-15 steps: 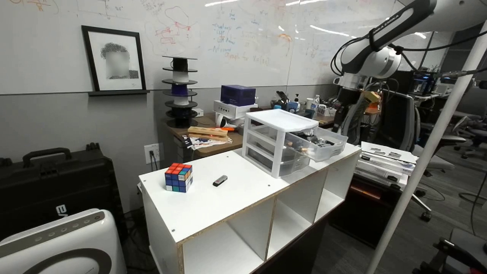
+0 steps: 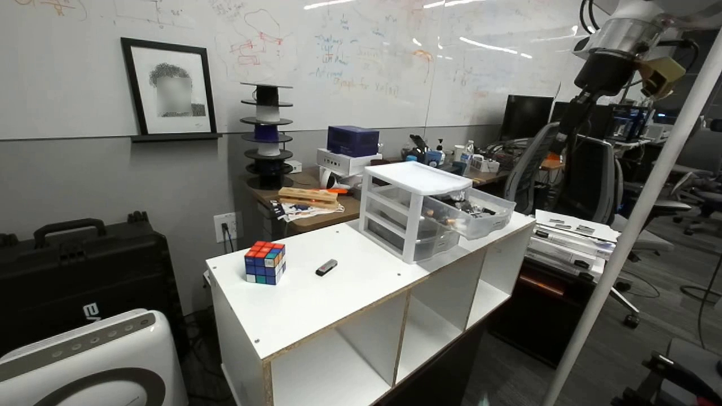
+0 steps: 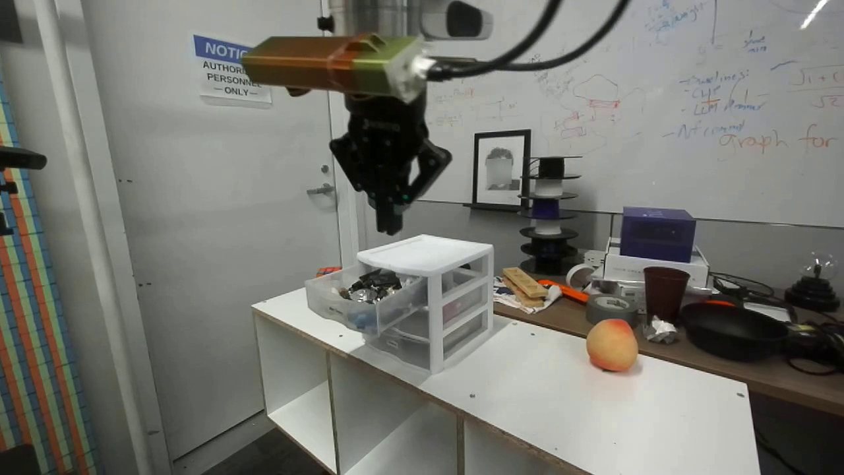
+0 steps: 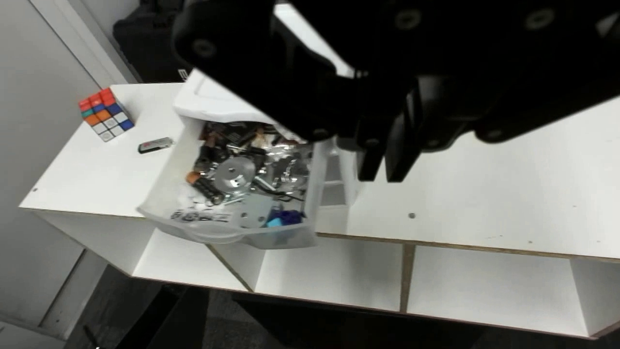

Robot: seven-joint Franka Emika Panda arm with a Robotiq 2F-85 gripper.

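Observation:
Up in the air hangs my gripper (image 3: 388, 223), pointing down, with its tips above the white drawer unit (image 3: 425, 254) in exterior view 2. Its two dark fingers stand almost together, shut with a narrow slit; whether anything small and dark sits between them cannot be made out. The unit's clear top drawer (image 4: 318, 195) is pulled out and full of small hardware. On the white shelf top lie a Rubik's cube (image 2: 264, 263) and a small grey stick (image 2: 326, 267), apart from the gripper. A peach (image 3: 612, 345) rests on the other side of the unit.
The white shelf (image 2: 318, 308) has bare room around the cube and the peach. Behind it, a brown desk (image 3: 554, 311) carries a black pan (image 3: 732, 332), a dark red cup (image 3: 665, 294) and a tape roll (image 3: 611, 309). A white pole (image 2: 623, 250) stands in the foreground.
My arm has risen and shifted right in exterior view 1, so the gripper now hangs higher. The drawer unit, cube and grey stick have stayed in place.

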